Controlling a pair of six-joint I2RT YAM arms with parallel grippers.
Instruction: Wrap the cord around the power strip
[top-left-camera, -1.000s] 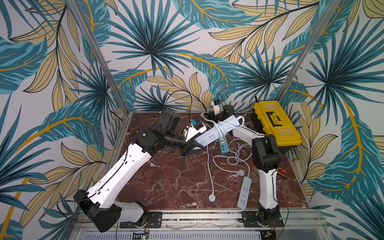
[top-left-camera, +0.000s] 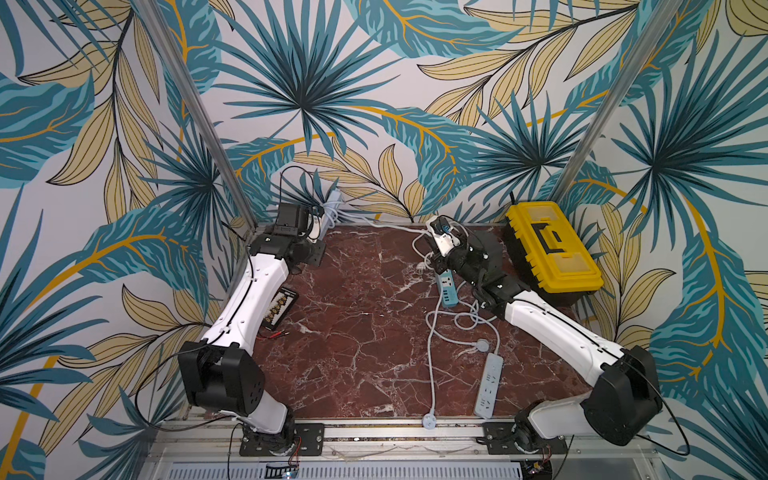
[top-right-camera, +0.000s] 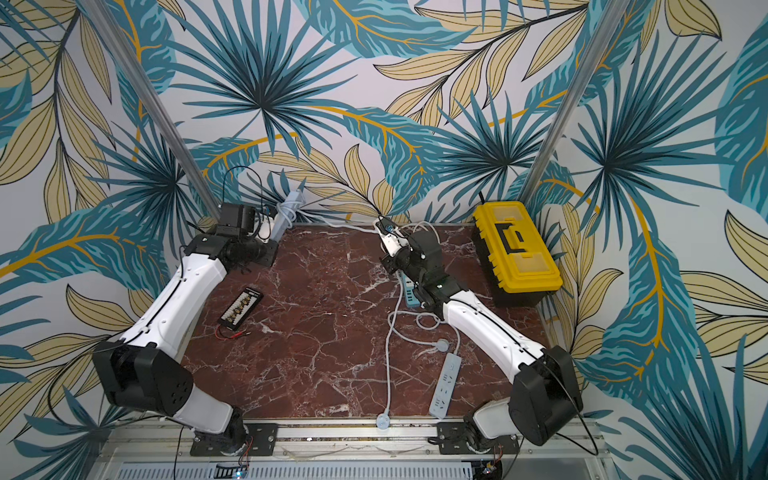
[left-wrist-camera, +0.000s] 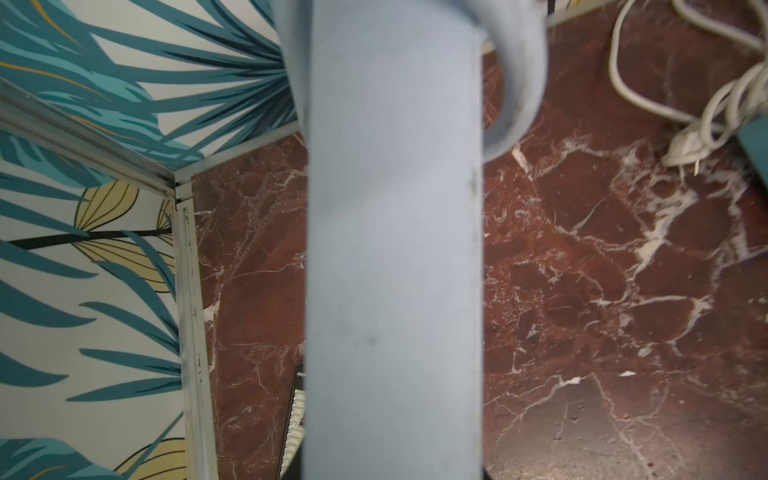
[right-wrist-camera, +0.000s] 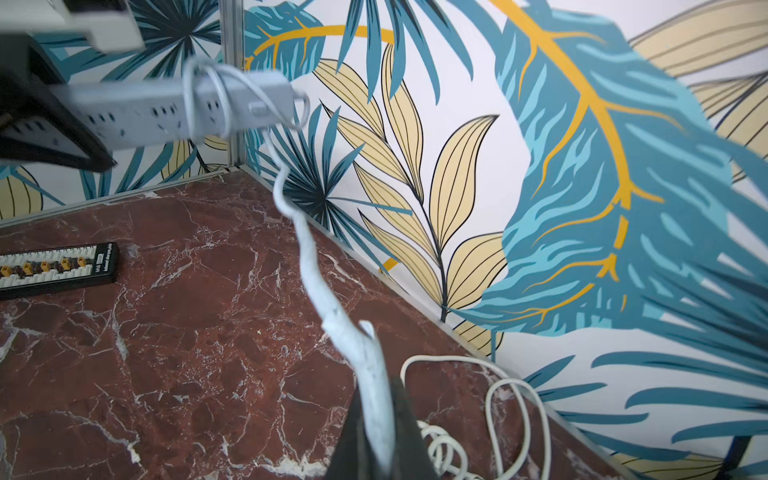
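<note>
My left gripper (top-left-camera: 317, 253) is shut on a light grey power strip (right-wrist-camera: 172, 104), held up at the back left. The strip stands tilted in the top left view and fills the middle of the left wrist view (left-wrist-camera: 392, 264). Its cord loops around the far end, then runs taut across the back (top-left-camera: 388, 225) to my right gripper (top-left-camera: 437, 262). In the right wrist view the cord (right-wrist-camera: 316, 280) passes between the narrow fingers of that gripper, which is shut on it. The cord's free part trails forward to a plug (top-left-camera: 429, 421) at the front edge.
A teal strip (top-left-camera: 448, 291) lies under my right arm, with coiled cable near it. A second grey strip (top-left-camera: 489, 386) and a plug (top-left-camera: 482, 345) are front right. A yellow toolbox (top-left-camera: 554, 246) stands back right; a black tray (top-right-camera: 240, 309) lies left. The middle is clear.
My left gripper has swung the strip from near the right gripper to the back left. The right arm has swung outward, its gripper staying near the back middle. The cord between them has stretched out.
</note>
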